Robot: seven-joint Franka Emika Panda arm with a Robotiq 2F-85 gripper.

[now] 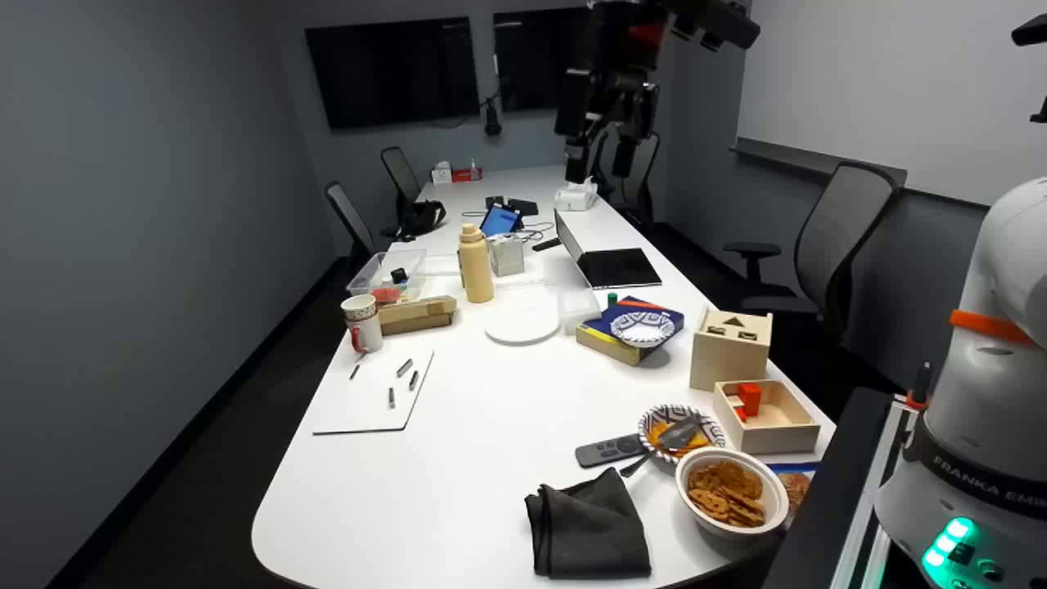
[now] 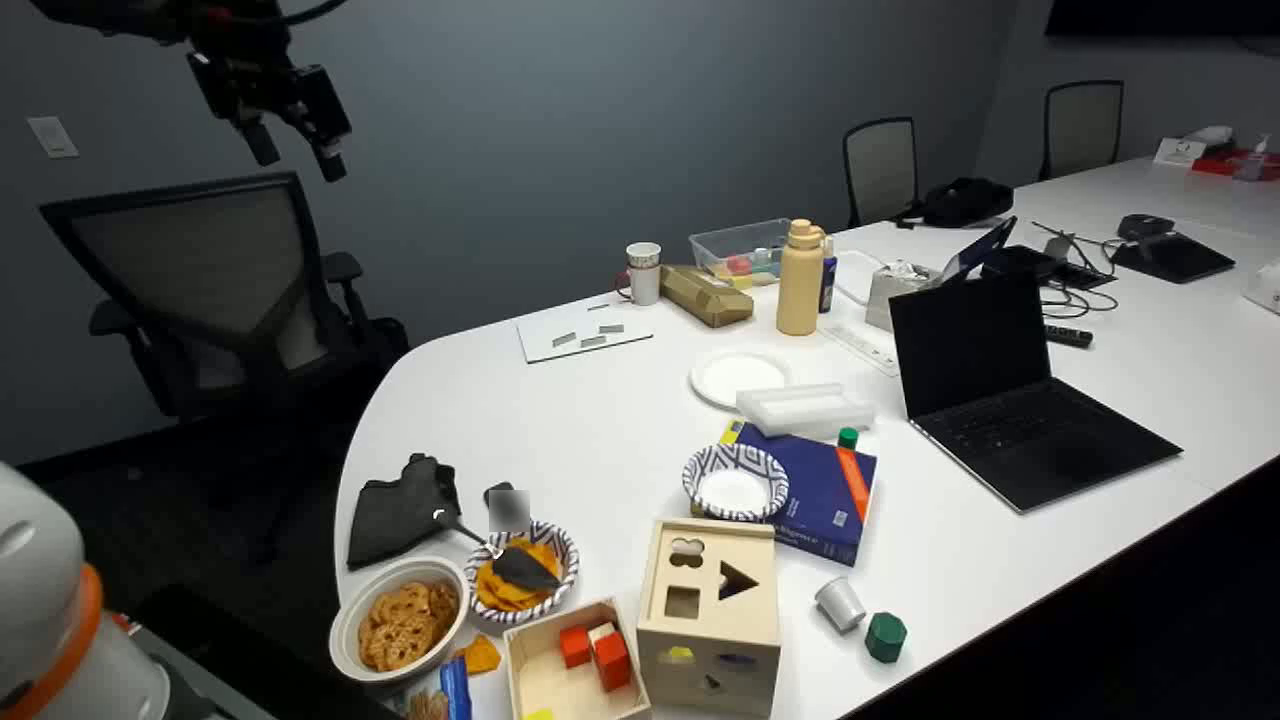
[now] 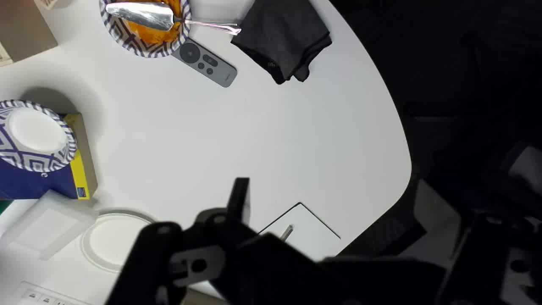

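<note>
High above the white table [image 1: 471, 412], my gripper [image 1: 596, 167] points downward with its fingers spread and nothing between them. From the other side, the gripper [image 2: 294, 162] hangs in front of the grey wall, well clear of every object. In the wrist view one dark finger [image 3: 237, 199] shows against the tabletop. Below lie a folded black cloth [image 3: 287, 35], a grey remote [image 3: 207, 62], and a patterned bowl [image 3: 124, 35] of orange chips with a cake server [image 3: 147, 14] across it. A whiteboard [image 1: 378, 393] with several small grey pieces lies at the left side.
A bowl of brown crackers [image 1: 728, 491], an open wooden box [image 1: 775, 417] with red blocks and a shape-sorter cube [image 1: 731, 353] crowd the near right. An empty patterned bowl [image 2: 734, 482] rests on a blue book [image 2: 816, 492]. Behind stand a tan bottle [image 1: 476, 265] and a mug [image 1: 363, 324]. The table's middle is free.
</note>
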